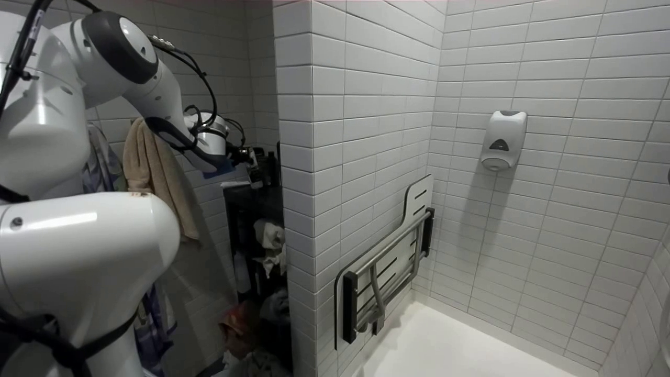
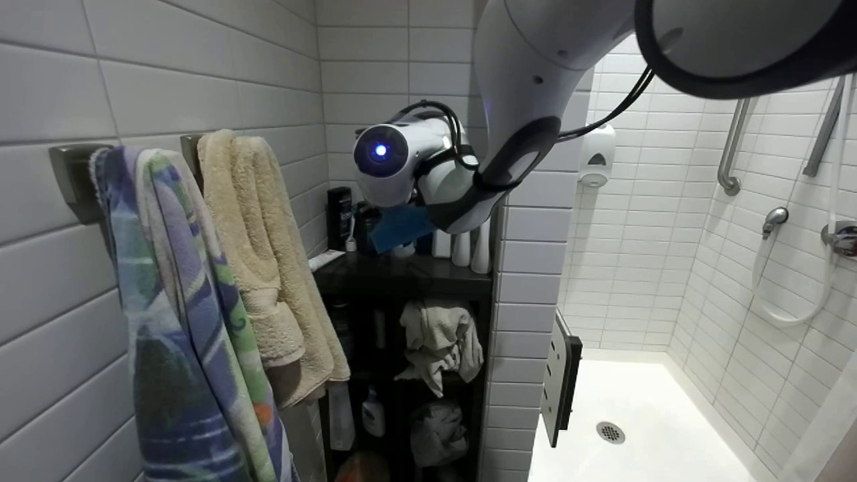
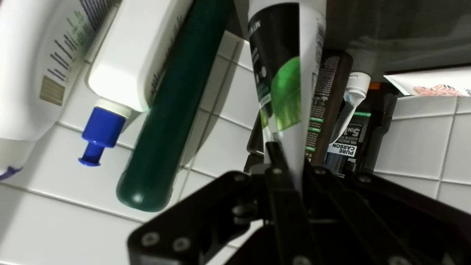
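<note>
A white tube with a black panel and a green leaf print (image 3: 287,88) is in my gripper in the wrist view. The fingers are shut on the tube's narrow end, and its broader end points to the top of that view. One finger (image 3: 277,152) shows against the tube; the other is mostly hidden. In exterior view 1 the gripper (image 1: 242,154) is above the black shelf unit (image 1: 254,204), small and dark. Exterior view 2 has the fingers hidden behind the wrist.
In the wrist view, a green bottle (image 3: 176,110), a white bottle with a blue cap (image 3: 132,57) and a larger white bottle (image 3: 39,66) crowd the left. Dark bottles (image 3: 324,101), a white cap and a white tube with a pinkish print (image 3: 435,84) are beyond the held tube. Towels (image 2: 257,257) hang nearby.
</note>
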